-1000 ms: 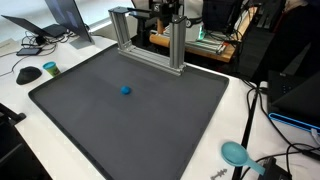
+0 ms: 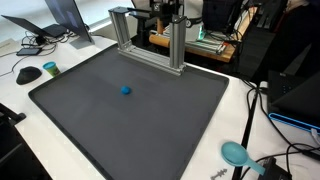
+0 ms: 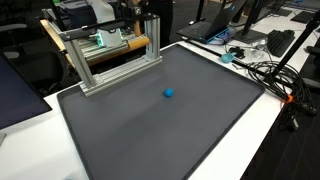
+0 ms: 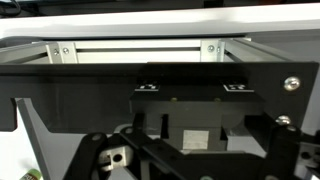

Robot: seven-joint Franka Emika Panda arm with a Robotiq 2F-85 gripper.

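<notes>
A small blue object (image 2: 126,90) lies alone on the dark grey mat (image 2: 130,125); it also shows as a blue spot (image 3: 169,93) in exterior view 2. In the wrist view my gripper is open, its dark fingers spread at the lower part of the picture. A black panel (image 4: 80,82) with a metal frame behind it fills most of that view, and a small pale square (image 4: 195,139) shows between the fingers. The blue object does not appear in the wrist view. Both exterior views leave the gripper's tips hard to make out near the frame.
A silver metal frame (image 2: 150,57) stands along the mat's far edge in exterior view 1. Off the mat are a green cup (image 2: 51,69), a black item (image 2: 28,75), a laptop (image 2: 38,27) and a turquoise spoon-like object (image 2: 238,156). Most of the mat is bare.
</notes>
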